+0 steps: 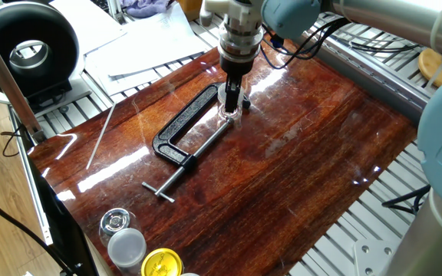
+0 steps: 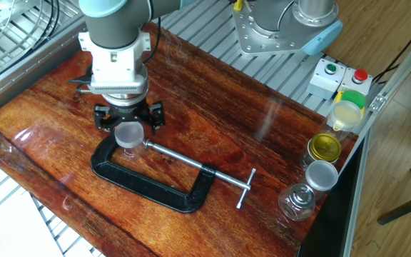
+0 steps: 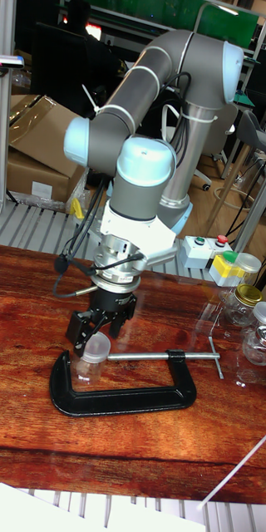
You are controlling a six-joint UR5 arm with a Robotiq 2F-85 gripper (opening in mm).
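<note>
My gripper point(image 2: 129, 123) is open and points down, its black fingers point(image 3: 76, 329) spread wide. Between and just below them stands a small clear jar with a frosted white lid point(image 2: 129, 134); whether a finger touches it I cannot tell. The jar stands upright at the open end of a black C-clamp point(image 2: 148, 191) lying flat on the wooden board. The clamp's steel screw point(image 2: 184, 158) reaches to the jar's side. In exterior view 1 the gripper partly covers the jar's lid.
Several jars stand at the board's edge: one with a gold lid point(image 2: 325, 147), one with a white lid point(image 2: 321, 175) and one with a metal lid point(image 2: 302, 195). Green and red button boxes point(image 2: 340, 78) sit behind them.
</note>
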